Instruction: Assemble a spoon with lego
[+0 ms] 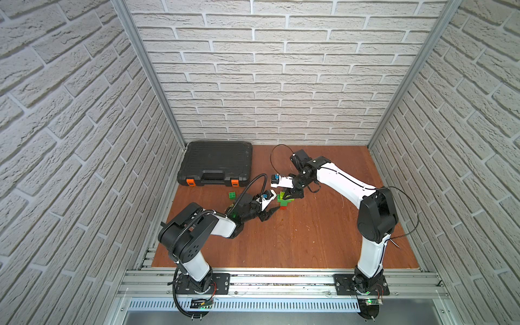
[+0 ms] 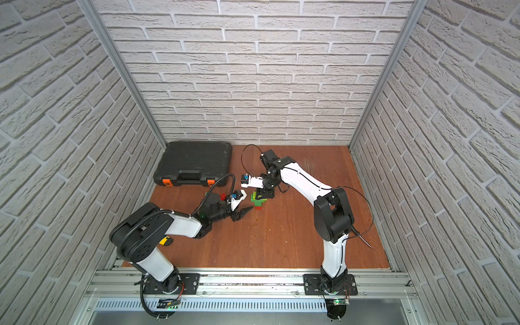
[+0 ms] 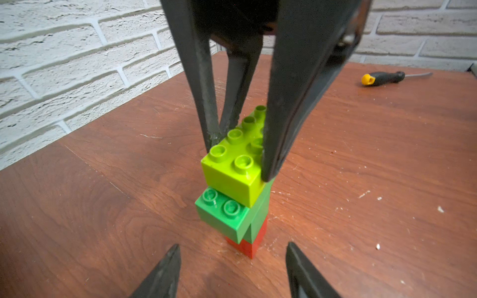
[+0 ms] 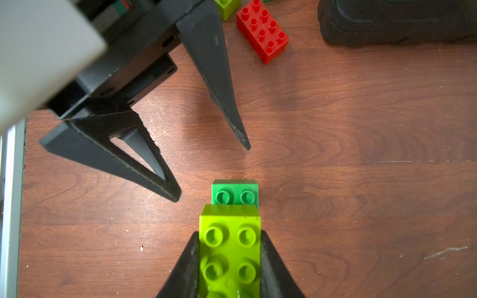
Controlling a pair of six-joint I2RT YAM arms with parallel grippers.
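In the right wrist view, my right gripper is shut on a lime brick (image 4: pixel 229 223), with its fingers along the brick's two long sides. Under the lime brick sits a green brick (image 3: pixel 226 216), two of whose studs stick out past its end. Further green shows behind and below that, and a red brick (image 3: pixel 246 245) is at the bottom of the stack, near the tabletop. My left gripper is apart from the stack, its fingers spread and empty, pointing toward the green end. The joints between the bricks are partly hidden by my right fingers (image 3: pixel 285 94).
A loose red brick (image 4: pixel 262 30) and a lime brick (image 4: pixel 227 7) lie near the black case (image 1: pixel 215 162). A small green brick (image 1: pixel 231 195) rests in front of the case. A screwdriver (image 3: pixel 385 78) lies far off to the side. The front middle table is bare.
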